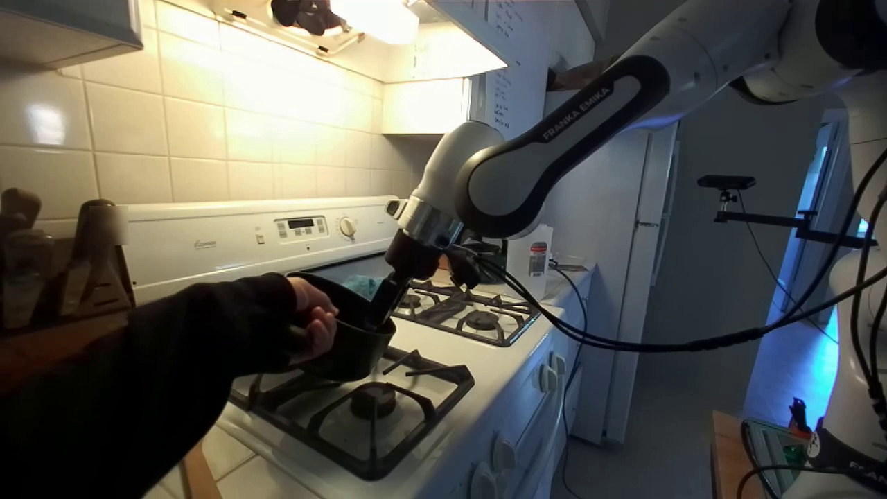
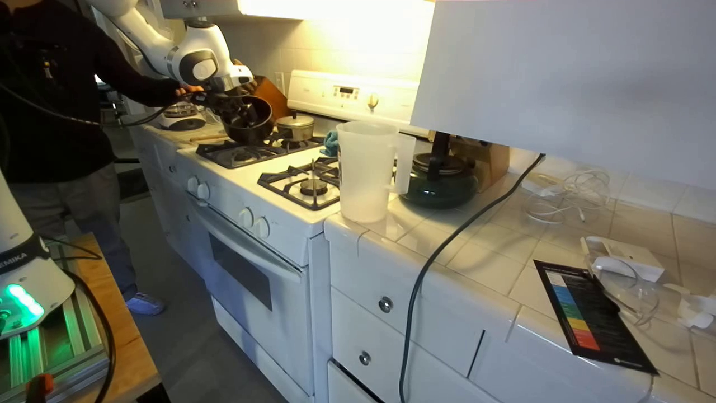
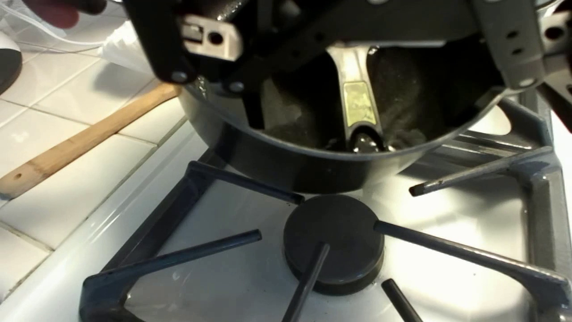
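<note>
In exterior view 1 a person's hand [image 1: 316, 320] holds a dark pot [image 1: 349, 357] tilted above the front burner. My gripper [image 1: 380, 316] points down into its mouth, with the fingertips inside the rim. The wrist view looks into the pot [image 3: 321, 171]. There, a silver utensil handle [image 3: 351, 67] with a yellow-green inset lies below the gripper's dark linkages. Its dark end shows near the pot's near wall. Whether the fingers touch or hold this handle is hidden. From exterior view 2 the gripper also shows at the pot [image 2: 258, 127], too dark to read its fingers.
Iron grates surround the burner [image 3: 332, 241] below. A lidded pot [image 2: 295, 127] and a blue-green cloth [image 2: 330, 143] are close by. A wooden utensil [image 3: 80, 142] lies on the left counter. The translucent pitcher [image 2: 367, 171] stands beyond the stove's other end.
</note>
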